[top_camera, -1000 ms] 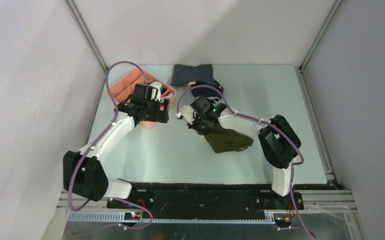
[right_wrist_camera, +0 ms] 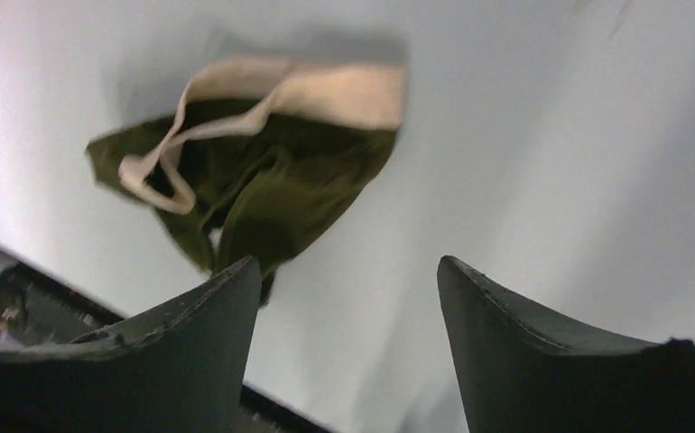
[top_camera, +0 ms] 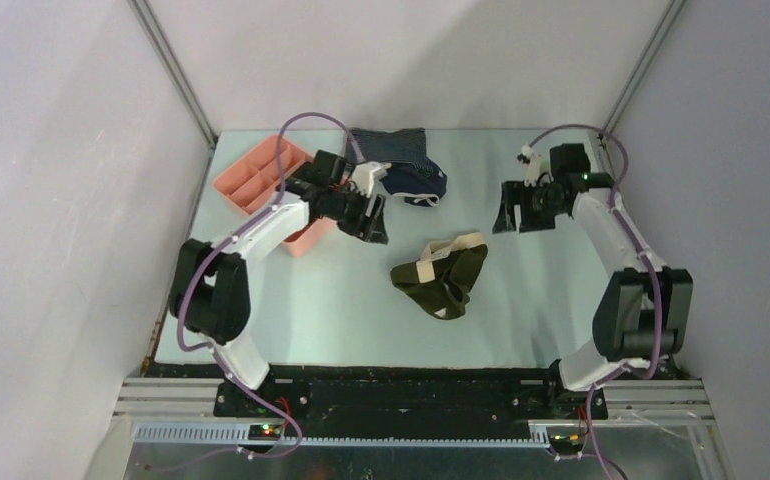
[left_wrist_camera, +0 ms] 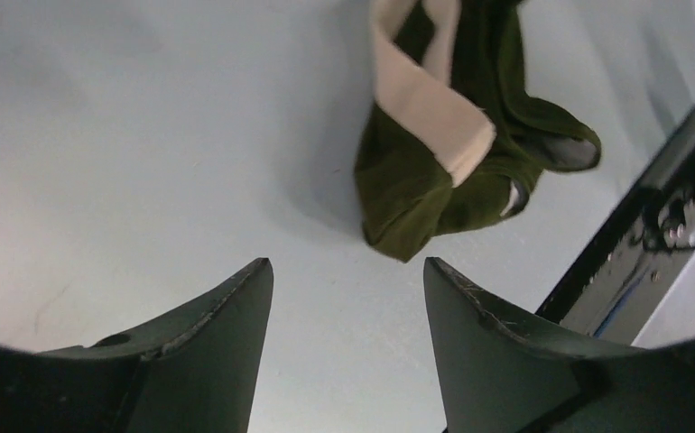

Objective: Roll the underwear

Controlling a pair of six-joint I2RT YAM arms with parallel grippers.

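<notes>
Dark green underwear (top_camera: 445,289) with a cream waistband lies crumpled in the middle of the table. Its waistband (left_wrist_camera: 432,126) is folded over on itself in the left wrist view. My left gripper (top_camera: 375,220) hangs to the upper left of the cloth, apart from it, its fingers (left_wrist_camera: 222,347) spread with nothing between them. On the other side, my right gripper (top_camera: 517,208) stands open to the upper right of the garment, not touching it. In the right wrist view the underwear (right_wrist_camera: 281,212) shows blurred beyond its parted fingers (right_wrist_camera: 506,347).
A pink divided box (top_camera: 249,172) stands at the back left, partly covered by my left arm. Dark blue folded garments (top_camera: 397,150) lie at the back centre. Bare table surrounds the underwear in front and on both sides.
My right gripper has moved right, away from the underwear. The cloth now lies bunched. My left gripper has moved right, away from the box.
</notes>
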